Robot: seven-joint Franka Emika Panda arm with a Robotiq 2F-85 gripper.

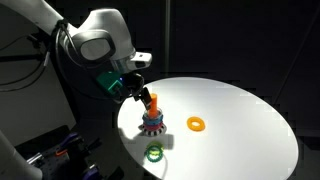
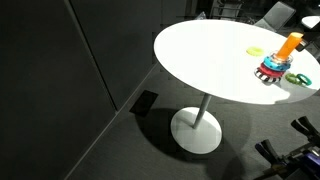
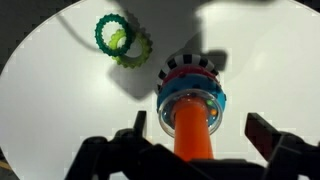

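A toy stack of coloured rings (image 1: 152, 122) stands upright on the round white table, with an orange post (image 3: 192, 130) rising from its middle. Blue, red and black-and-white checked rings (image 3: 187, 70) show around the post in the wrist view. My gripper is wide open, one finger on either side of the post and apart from it. From exterior view 1, the fingers sit beside and slightly above the post's top. Two loose rings, a dark green one (image 3: 113, 35) and a yellow-green one (image 3: 144, 48), overlap on the table.
An orange ring (image 1: 196, 124) lies alone to the right of the stack. Much of the white tabletop (image 2: 205, 62) is bare. Beyond the round edge the floor (image 2: 110, 150) is dark.
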